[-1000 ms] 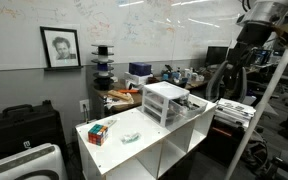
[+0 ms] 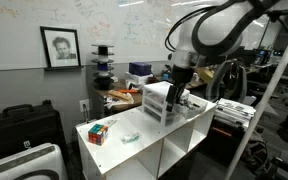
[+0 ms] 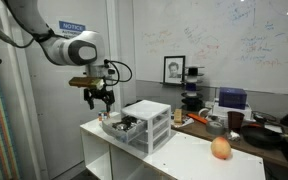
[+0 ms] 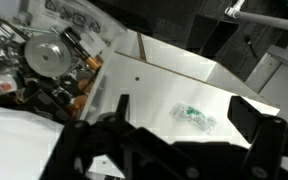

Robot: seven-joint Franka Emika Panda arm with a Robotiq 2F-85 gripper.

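Observation:
My gripper stands open in the wrist view, its dark fingers wide apart with nothing gripped between them. Below and between them lies a small pale green-and-white item on the white shelf top. The white drawer unit sits on that shelf, with an open drawer full of small things. In exterior view 1 the gripper overlaps the drawer unit, so the exact gap cannot be judged. A multicoloured cube rests towards the left end of the shelf.
Round metal items and clear packets fill the left of the wrist view. Behind the shelf, a wooden table bears pans and cups. A black case stands at left. Much of the white shelf top is bare.
The arm has swung leftward and come lower in exterior view 1, from the upper right to over the drawer unit. The shelf's objects look unmoved.

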